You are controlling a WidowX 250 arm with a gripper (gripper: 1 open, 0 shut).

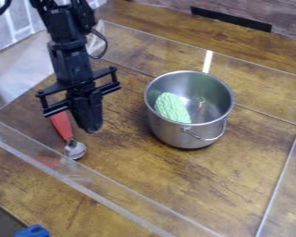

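My black gripper [79, 118] is over the left side of the wooden table, above a red-handled utensil [60, 123] with a round metal end. The gripper partly covers the handle in this view; whether it touches it is unclear. Its fingers look shut, with nothing visible held. A steel pot [205, 93] with a wire handle stands to the right, with a light green object [170, 107] inside.
A blue object [32, 230] lies at the bottom left corner, off the wooden surface. The table [237, 185] is clear to the right of and in front of the pot.
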